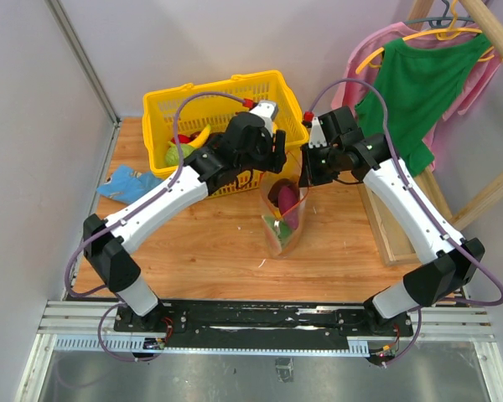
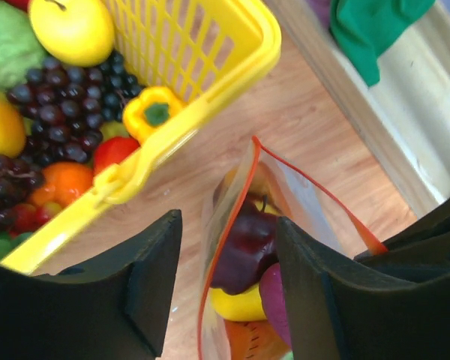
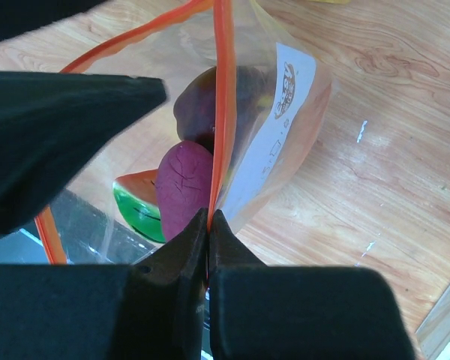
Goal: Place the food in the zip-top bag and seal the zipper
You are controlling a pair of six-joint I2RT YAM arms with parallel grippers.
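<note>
The clear zip bag [image 1: 283, 230] with its orange-red zip edge stands on the table, its mouth gaping. In the left wrist view it holds a dark eggplant-like piece [image 2: 244, 247], a purple one [image 2: 274, 300] and something yellow [image 2: 238, 304]. A watermelon slice [image 3: 140, 206] shows in the right wrist view. My right gripper is shut on the bag's edge, the orange strip running between its fingertips. My left gripper is open above the bag, nothing held; one side of the zip edge [image 2: 229, 217] passes between its parted fingers.
Behind the bag stands a yellow basket [image 1: 172, 100] full of toy fruit and vegetables. A blue cloth [image 1: 130, 184] lies at left. A wooden rack [image 1: 390, 234] with hanging clothes takes up the right. The front of the table [image 1: 210, 260] is clear.
</note>
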